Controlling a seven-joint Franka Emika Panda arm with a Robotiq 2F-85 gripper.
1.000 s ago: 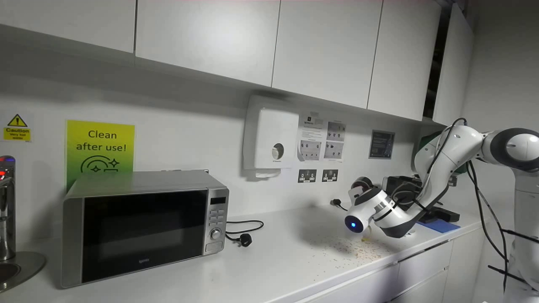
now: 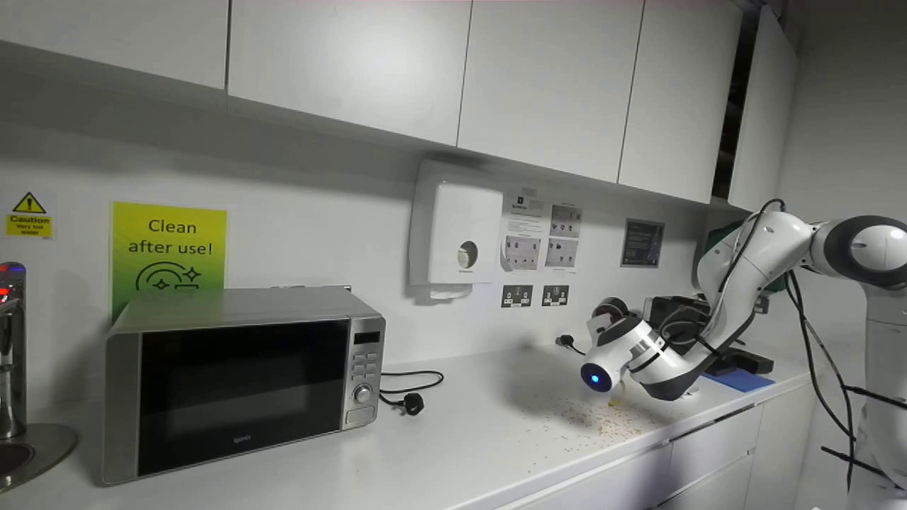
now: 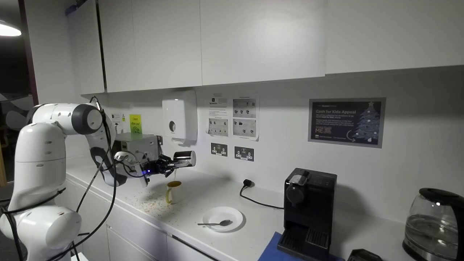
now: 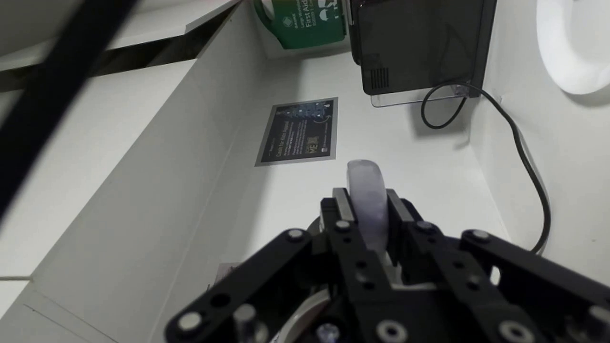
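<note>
My gripper is shut on a smooth grey handle [image 4: 367,186], which stands up between its fingertips in the wrist view. In exterior view 2 a shiny metal cup [image 3: 186,158] sticks out from the gripper, lying on its side in the air. Below it a mug [image 3: 174,191], white outside with a yellow inside and yellow handle, stands upright on the counter. A faint thin streak shows between cup and mug. Small orange-red bits [image 3: 153,203] lie scattered beside the mug. The arm mostly hides the mug in exterior view 1.
A white plate [image 3: 213,215] with a spoon [image 3: 224,222] sits nearer the coffee machine [image 3: 311,204]. A glass kettle [image 3: 430,230] stands far right. The microwave [image 2: 246,382] takes up the other end, with a black plug and cable on the counter [image 2: 476,416] between it and the scattered bits.
</note>
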